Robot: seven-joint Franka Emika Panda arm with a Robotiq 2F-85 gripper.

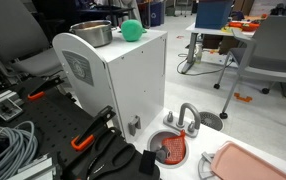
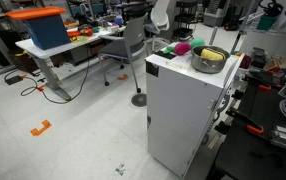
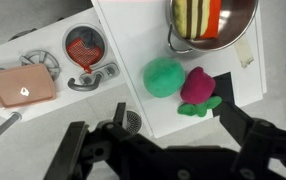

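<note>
In the wrist view my gripper stands open, its two black fingers wide apart with nothing held between them. Beyond them, on the white cabinet top, lie a round green object point(image 3: 164, 77), a magenta piece point(image 3: 197, 86) and a smaller green leafy piece point(image 3: 200, 106). A metal pot point(image 3: 215, 43) sits beside these; inside are a yellow-and-dark striped item point(image 3: 191, 17) and an orange item point(image 3: 214, 17). The pot point(image 1: 92, 34) and green object point(image 1: 132, 30) also show on the cabinet in exterior view 1.
Beside the cabinet point(image 1: 123, 75) is a round sink point(image 1: 166, 149) with a faucet point(image 1: 188, 115) and a red slotted utensil point(image 3: 85, 49). A pink board point(image 1: 245, 162) lies farther right. Coiled cable point(image 1: 11, 150) rests on the dark table. Behind stand a grey chair point(image 1: 268, 60) and a blue bin point(image 2: 40, 30).
</note>
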